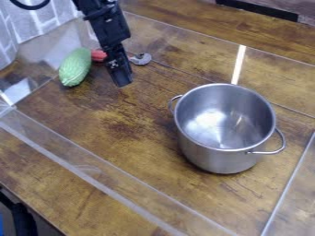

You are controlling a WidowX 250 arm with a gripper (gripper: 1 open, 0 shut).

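My black gripper [120,66] hangs at the upper left, just right of a pale green vegetable toy [74,65] that lies upright in the frame along the table. Behind the gripper a red-handled metal utensil [139,58] is partly hidden. Whether the fingers are open or shut is too small to tell. A large steel pot [227,128] with two side handles stands empty on the right.
The wooden table [110,157] is clear in the middle and front. Clear transparent edging runs along the left, front and right, with a pale strip at the back right.
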